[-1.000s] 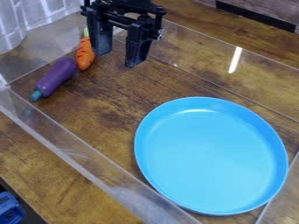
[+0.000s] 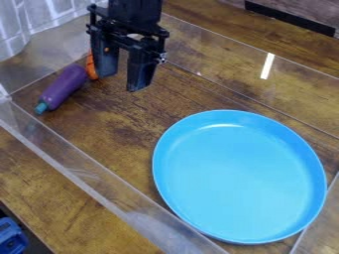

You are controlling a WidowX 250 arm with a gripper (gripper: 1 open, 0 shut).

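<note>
The black gripper (image 2: 125, 67) hangs at the upper left over the wooden surface, its two fingers apart and nothing visible between them. A purple toy eggplant (image 2: 61, 87) with a teal end lies just left of it. An orange carrot (image 2: 91, 63) is partly hidden behind the left finger. A large blue plate (image 2: 239, 175) lies at the lower right, apart from both toys.
Clear plastic walls line the left and front of the wooden surface (image 2: 113, 149). The middle and upper right are clear. A small blue object (image 2: 8, 236) sits outside at the lower left corner.
The gripper has moved slightly left and down toward the wooden surface, now covering more of the carrot. The toys and plate look unmoved.
</note>
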